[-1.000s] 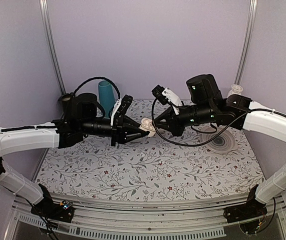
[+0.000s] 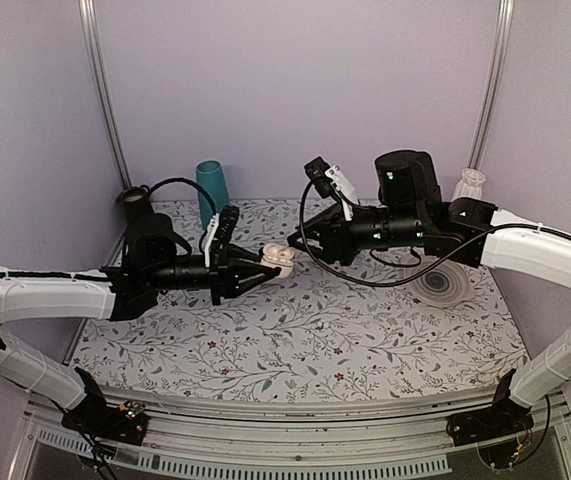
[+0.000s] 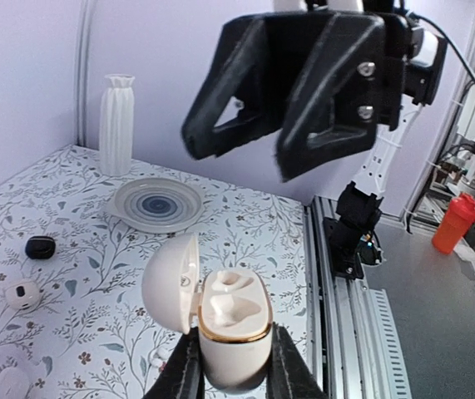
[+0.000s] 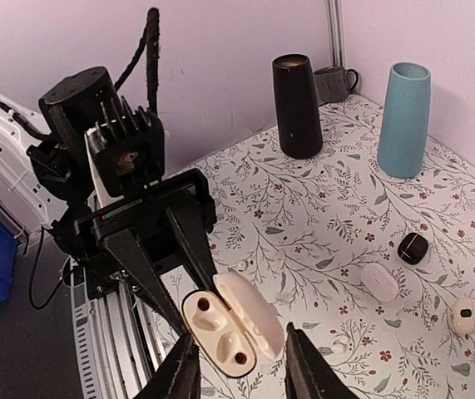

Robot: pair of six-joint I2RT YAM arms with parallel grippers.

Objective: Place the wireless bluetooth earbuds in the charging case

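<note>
My left gripper (image 2: 261, 270) is shut on the white charging case (image 3: 235, 362), which hangs above the table. The case's lid (image 3: 169, 284) stands open. Its inner face (image 4: 220, 331) shows rounded recesses with dark spots; whether an earbud sits in them I cannot tell. Close to the case, up and to its right in the top view, is my right gripper (image 2: 297, 238). Its fingers (image 4: 189, 366) are spread, with no earbud visible between them. A small white piece, apparently an earbud (image 4: 339, 342), lies on the table below.
On the table lie a white oval case (image 4: 379, 283), a black case (image 4: 413, 248) and a cream case (image 4: 465, 316). A teal cup (image 4: 403, 120) and a black cup (image 4: 297, 108) stand at the back. A plate (image 3: 129, 204) and white vase (image 3: 116, 125) are at the right side.
My left gripper has moved left and slightly down with the case, widening the gap to the right gripper. The right arm has shifted only slightly.
</note>
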